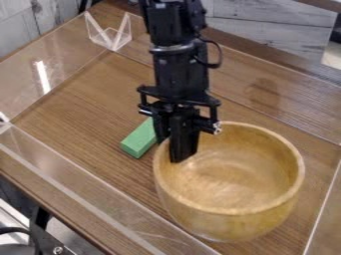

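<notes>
The black robot arm comes down from the top centre, and its gripper is shut on the back-left rim of a large cream-yellow bowl. The bowl fills the lower right of the view. The fingertips are partly hidden at the rim. A green block lies on the wooden table just left of the gripper, partly behind it.
The wooden table is clear on the left. A clear plastic container stands at the back left. A marble-patterned wall runs along the back right, and dark cables lie at the lower-left edge.
</notes>
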